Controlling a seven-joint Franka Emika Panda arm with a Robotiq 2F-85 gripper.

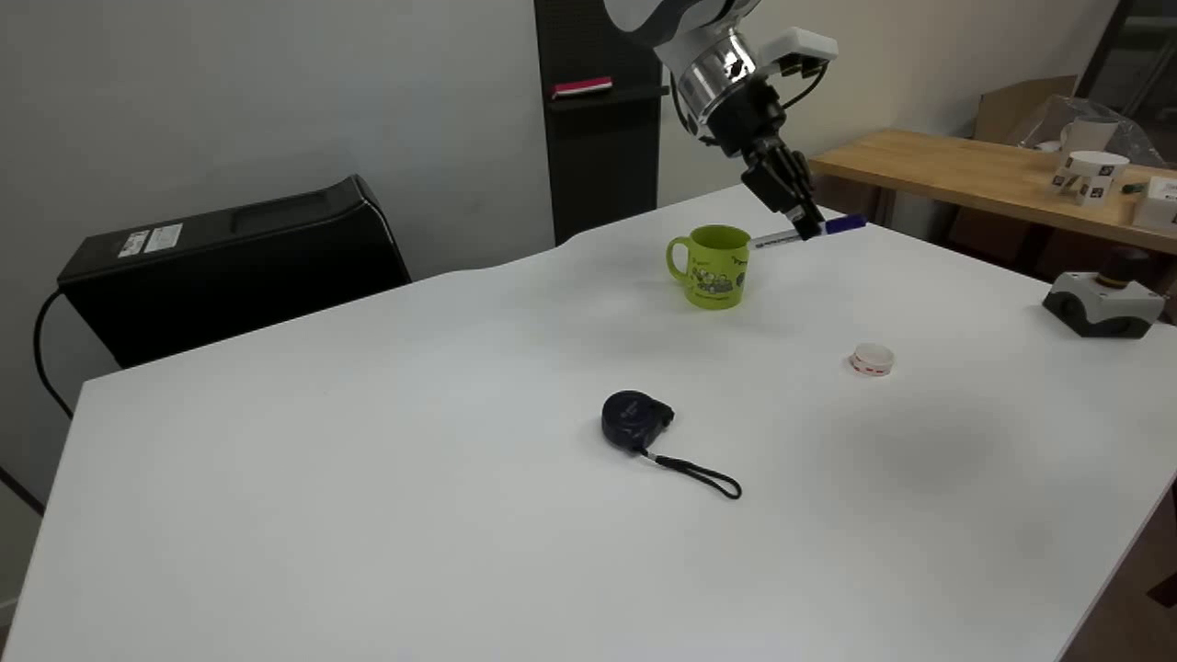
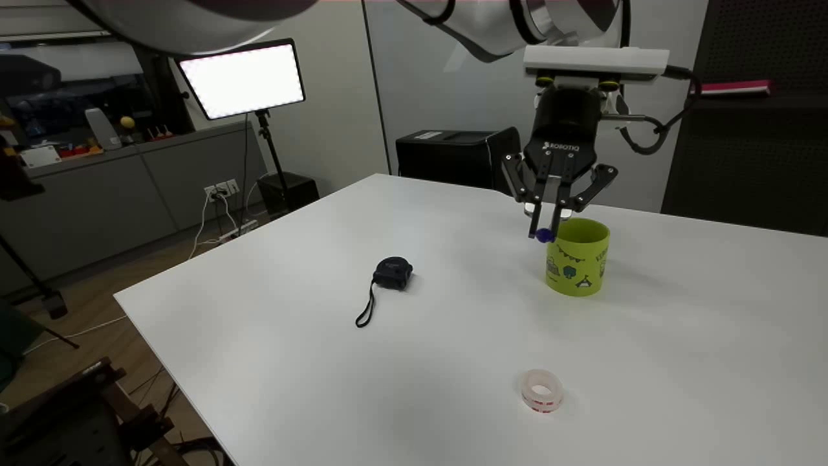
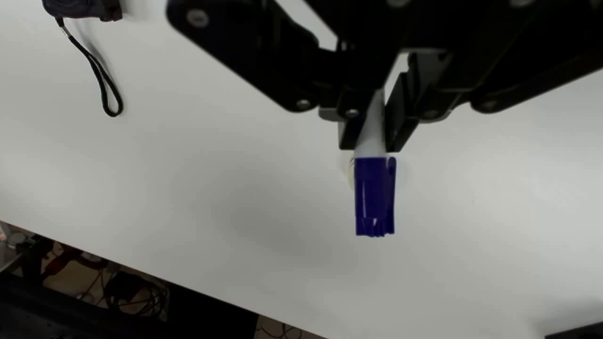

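Observation:
A white marker with a blue cap (image 3: 373,195) is pinched in my gripper, which is shut on the white barrel just behind the cap. In the first exterior view the marker (image 1: 778,238) is held off the table, close to level, its white end towards the rim of a green mug (image 1: 718,270). Whether that end touches the mug I cannot tell. The mug stands upright. From the second exterior view, the gripper (image 2: 544,233) hangs by the mug (image 2: 577,260) at about rim height, with the blue cap facing the camera.
A dark tape measure (image 1: 634,420) with a black strap lies mid-table. A small roll of tape (image 1: 872,359) lies nearer the right side. At the right edge sits a grey button box (image 1: 1103,299). The left part of the table is clear.

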